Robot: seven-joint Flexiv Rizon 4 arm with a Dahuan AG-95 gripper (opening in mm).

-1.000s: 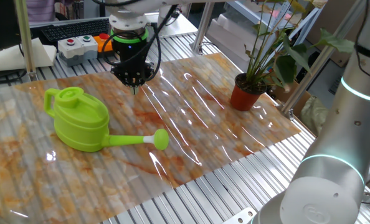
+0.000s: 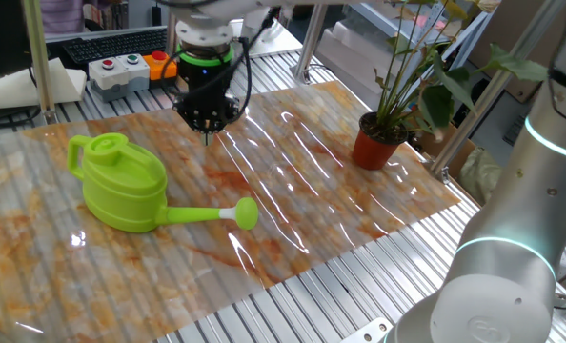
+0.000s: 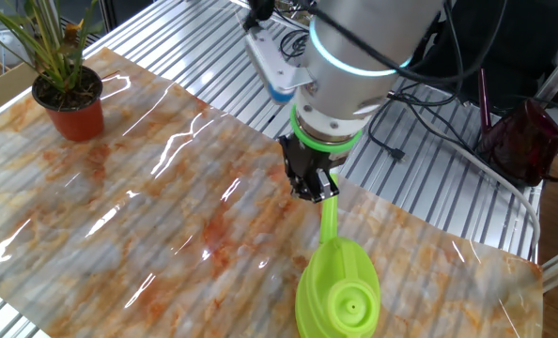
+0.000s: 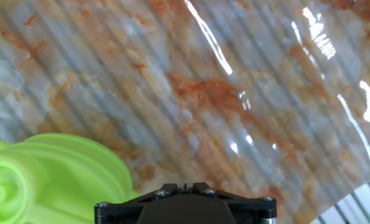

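A bright green watering can [image 2: 123, 186] lies on the marbled sheet, its spout pointing right in exterior view 1. In the wrist view only part of the can's body [image 4: 60, 177] shows, at the lower left. My black gripper [image 2: 207, 139] hangs above the sheet, apart from the can as exterior view 1 shows it. Exterior view 2 has the gripper [image 3: 318, 195] overlapping the spout's line of sight, hiding its end. At the bottom of the wrist view the gripper looks shut, its fingers together and nothing visible between them.
A plant in a brown pot [image 2: 373, 143] stands at the sheet's far right corner in exterior view 1. Behind the sheet sit a button box [image 2: 121, 74] and a keyboard [image 2: 116, 45]. A dark red kettle [image 3: 528, 141] is beyond the sheet. The sheet's middle is bare.
My gripper has shifted very slightly to the right in exterior view 1, and the cable beside it has changed position. The watering can and the plant have stayed where they were.
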